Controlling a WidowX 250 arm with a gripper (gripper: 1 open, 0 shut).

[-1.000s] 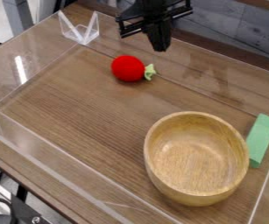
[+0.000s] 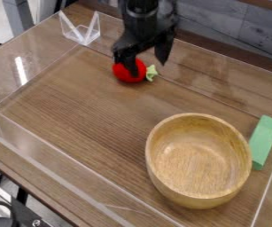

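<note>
My black gripper hangs at the upper middle of the camera view, fingers apart and pointing down, over a round red object with a small pale green tip on its right side. The fingertips are around the red object's top; whether they touch it I cannot tell.
A large tan bowl sits at the lower right, with a mint green block to its right. Clear plastic frames stand at the upper left and left edge. The wooden table's middle is clear.
The gripper has come down from the top of the view to the red object. The red object looks to be in the same place.
</note>
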